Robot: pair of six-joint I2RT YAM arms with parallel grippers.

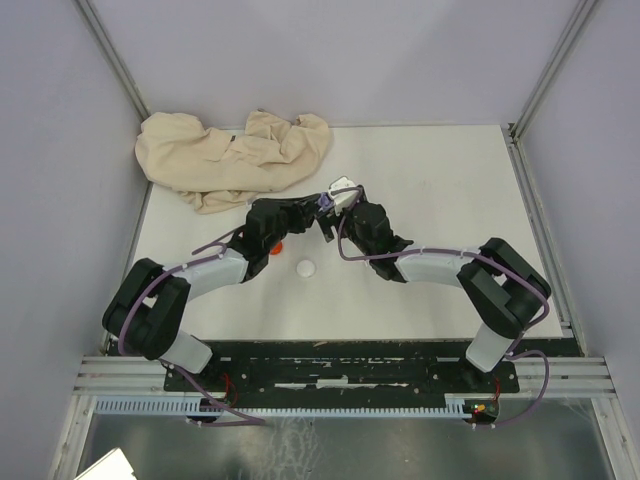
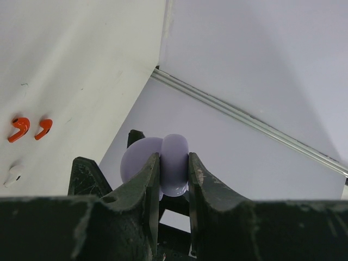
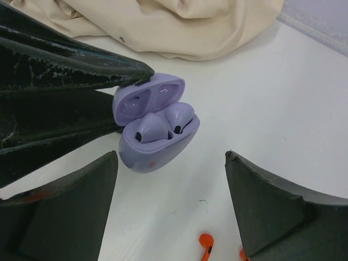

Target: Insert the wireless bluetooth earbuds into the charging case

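My left gripper is shut on the lavender charging case (image 3: 149, 157), holding it up above the table. Its lid stands open in the right wrist view, and two lavender earbuds, one at the near side (image 3: 153, 126) and its twin earbud (image 3: 180, 114), sit in their slots with rounded tops showing. My right gripper is open close to the case, its fingers (image 3: 81, 201) spread wide with neither earbud gripped. From the left wrist view, the case's lid and body show between the left fingers, while the earbuds are hidden.
Orange earbuds (image 2: 20, 128) and a white earbud (image 2: 13, 175) lie on the table (image 1: 440, 170). An orange round case (image 1: 275, 246) and a white one (image 1: 306, 268) sit near the left arm. A beige cloth (image 1: 230, 160) is bunched at the back left; the right side is free.
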